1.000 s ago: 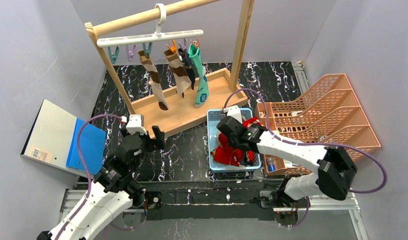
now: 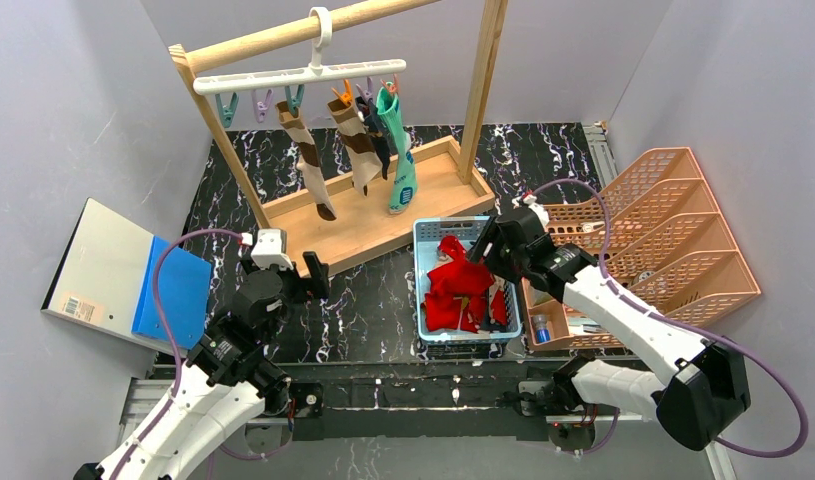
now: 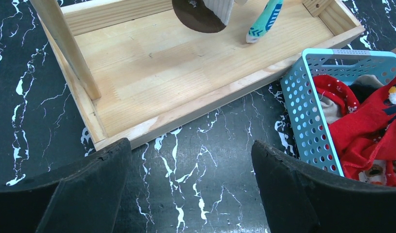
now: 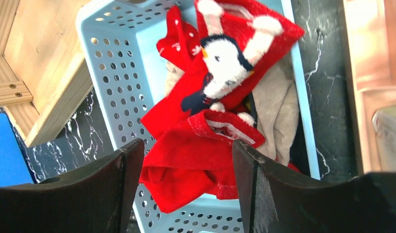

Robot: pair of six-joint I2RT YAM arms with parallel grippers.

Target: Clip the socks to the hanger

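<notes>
Several socks hang from clips on the white hanger [image 2: 273, 78]: a brown-and-cream sock [image 2: 305, 160], a second brown-and-cream one [image 2: 357, 148], a dark one mostly behind it, and a teal sock [image 2: 401, 160]. Clips at the hanger's left end, such as the green clip [image 2: 226, 108], hold nothing. A red penguin sock [image 4: 196, 155] lies crumpled over other socks in the blue basket [image 2: 423, 300]. Above it my right gripper stands open, with no cloth gripped. My left gripper is open and empty over the dark tabletop, in front of the wooden tray [image 3: 152, 82].
An orange rack [image 2: 673, 230] stands right of the basket, close to the right arm. At the left a white box [image 2: 103, 260] leans beside a blue panel [image 2: 173, 290]. Between tray and front edge, the marble tabletop [image 2: 368, 310] is bare left of the blue basket.
The left arm stays put.
</notes>
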